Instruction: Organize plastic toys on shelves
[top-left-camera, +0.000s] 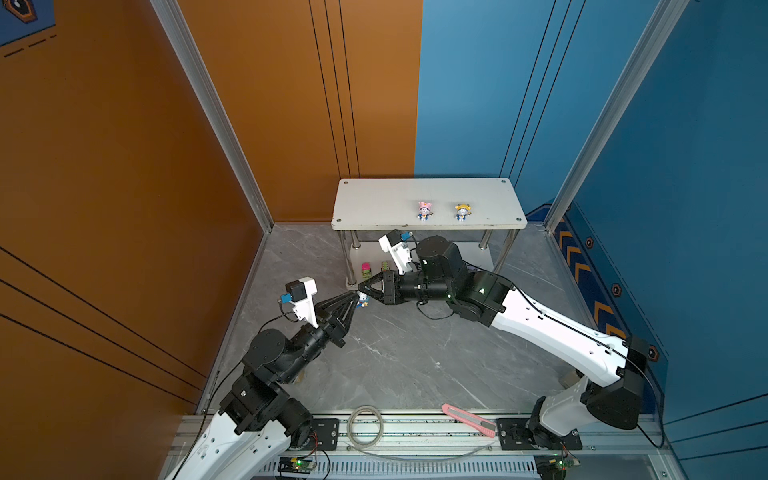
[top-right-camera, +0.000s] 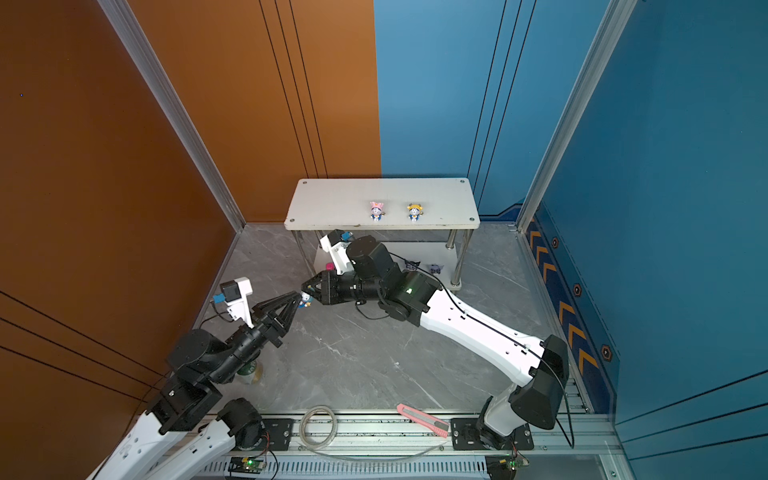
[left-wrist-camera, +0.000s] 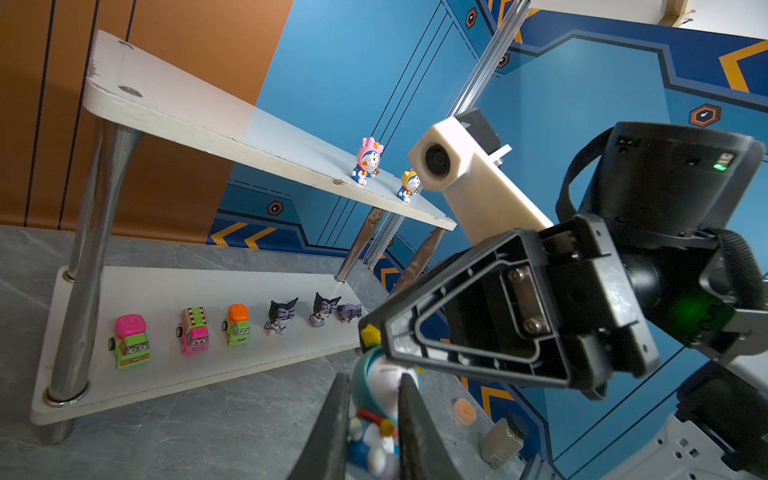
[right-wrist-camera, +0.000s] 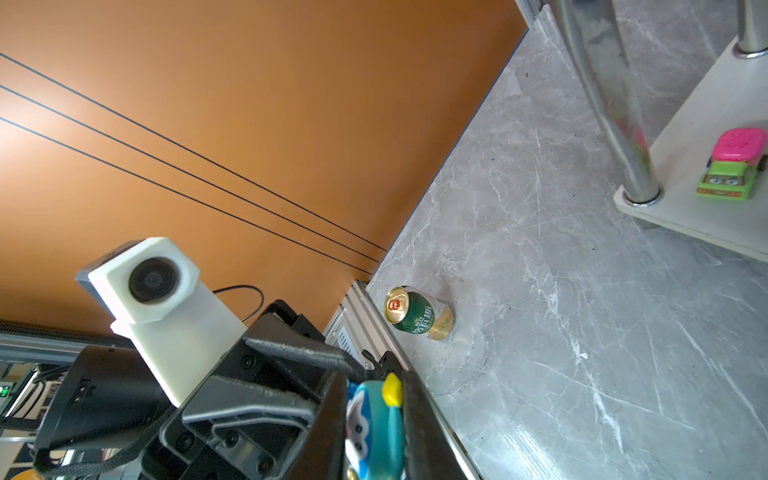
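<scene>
A small blue-and-white toy figure (left-wrist-camera: 374, 408) hangs in mid-air where my two grippers meet, low over the floor in front of the shelf. Fingers of my left gripper (top-left-camera: 357, 297) stand on both sides of its body in the left wrist view. From the other side, my right gripper (top-left-camera: 364, 289) reaches its head end, and the right wrist view has the figure (right-wrist-camera: 380, 424) between those fingers too. Contact is partly hidden, so which fingers press on it is unclear. On the top shelf stand a pink-hooded figure (top-left-camera: 425, 210) and a yellow-hatted figure (top-left-camera: 462, 212).
The lower shelf (left-wrist-camera: 240, 280) carries a pink-topped car (left-wrist-camera: 129, 340), a pink car (left-wrist-camera: 193, 329), an orange-topped car (left-wrist-camera: 237, 324) and several dark-purple figures (left-wrist-camera: 280, 315). A green can (right-wrist-camera: 418, 313) stands on the floor. A pink cutter (top-left-camera: 469, 419) and cable coil (top-left-camera: 365, 425) lie up front.
</scene>
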